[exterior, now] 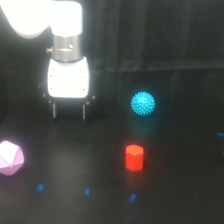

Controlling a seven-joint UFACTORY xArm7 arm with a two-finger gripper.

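Observation:
My gripper is at the upper left in the camera view, pointing down with its two thin fingers spread apart. Nothing shows between them. A red block with a hexagonal outline sits on the dark surface, to the right of the gripper and nearer the camera. Farther back and to the right is a spiky light-blue ball. A pale pink faceted ball rests by the left edge, partly cut off by the frame. The gripper touches none of these.
Small blue marks dot the dark surface along the front, and another blue mark lies at the right edge. A dark curtain hangs behind. Bare surface lies between the three objects.

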